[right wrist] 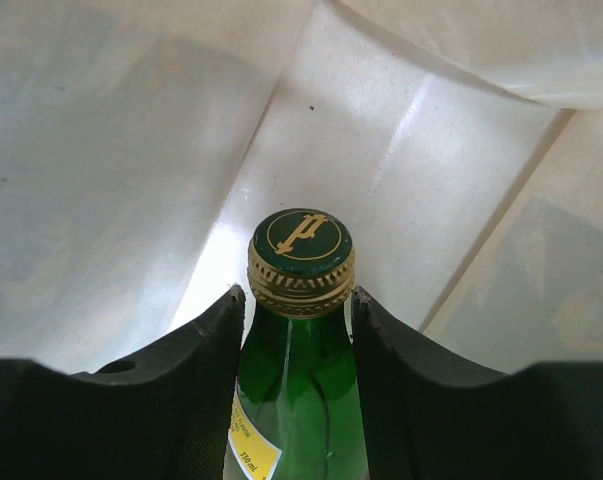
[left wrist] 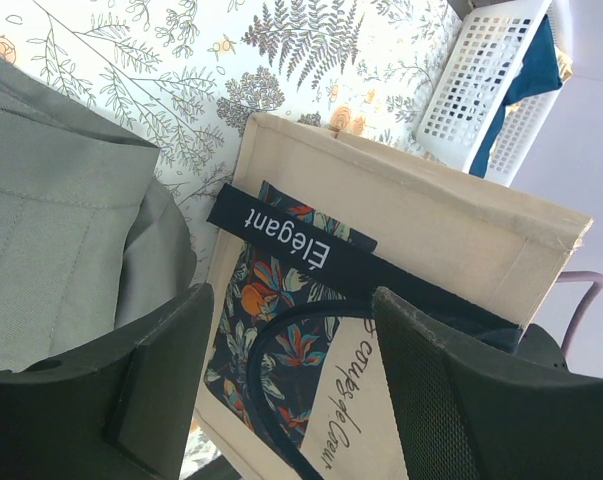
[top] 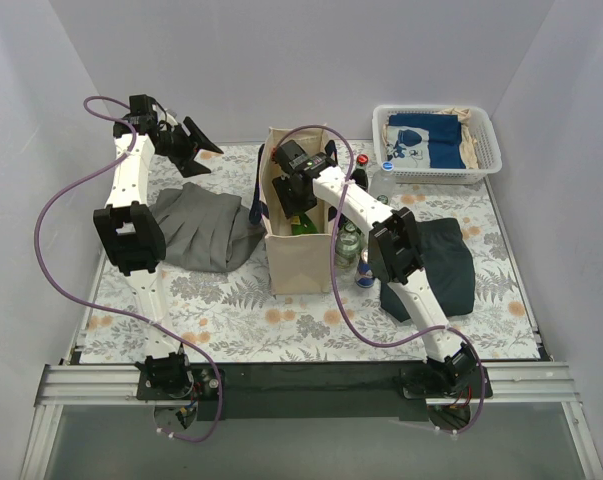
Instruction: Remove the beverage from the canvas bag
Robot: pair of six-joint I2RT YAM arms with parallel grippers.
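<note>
The beige canvas bag (top: 301, 266) stands open in the middle of the table, its patterned side panel (left wrist: 291, 340) facing my left wrist camera. Inside it is a green glass bottle (right wrist: 299, 385) with a green and gold cap; in the top view only a bit of the green bottle (top: 303, 225) shows. My right gripper is in the bag, part open, one finger on each side of the bottle's neck; firm contact cannot be made out. Left of the bag, my left gripper (top: 198, 148) is part open and empty above the table.
Against the bag's right side stand several bottles and a can (top: 365, 270). Behind them is a white basket (top: 436, 176) with cloth. A grey cloth bag (top: 206, 230) lies left, a dark one (top: 431, 268) right. The front table strip is clear.
</note>
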